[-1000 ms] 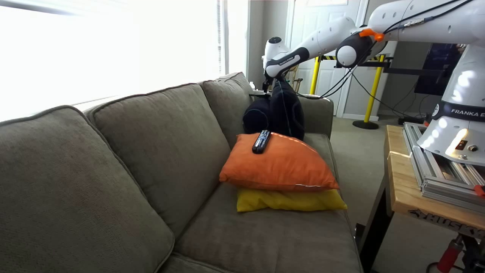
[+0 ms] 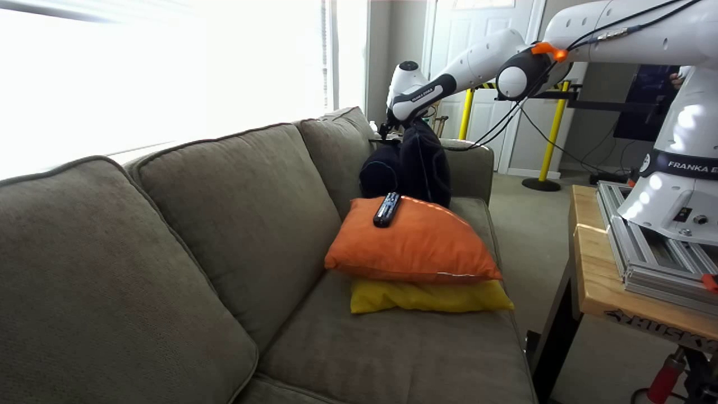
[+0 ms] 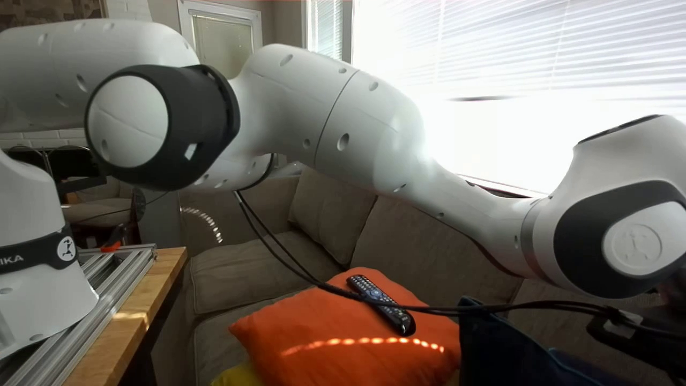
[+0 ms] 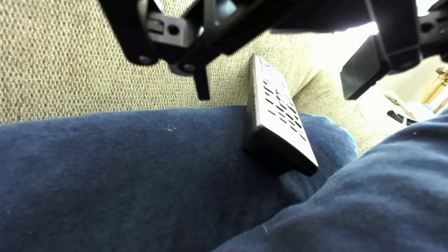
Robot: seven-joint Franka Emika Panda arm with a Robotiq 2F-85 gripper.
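Observation:
In the wrist view my gripper is open, its two fingers wide apart with nothing held. A dark remote (image 4: 279,105), its button face bright with glare, rests on a navy cushion (image 4: 126,168). In the image, its upper part lies between my fingertips; I cannot tell the height gap. A second, black remote (image 2: 387,209) lies on the orange pillow (image 2: 417,242), also seen in exterior view 2. In exterior view 1 my gripper is small and dark above the navy cushions (image 2: 424,161) at the sofa's far end; the cushion remote is not clearly visible there.
Under the orange pillow lies a yellow pillow (image 2: 431,296). The grey-brown sofa's backrest (image 2: 235,195) runs along the window side. Another navy cushion (image 4: 369,189) rises close by in the wrist view. The near sofa seat (image 2: 377,350) is clear. Cables (image 3: 283,257) hang below the arm.
The arm's wrist end has shifted slightly lower and left, toward the backrest, in exterior view 1. The pillows and the remote on the orange one have not moved.

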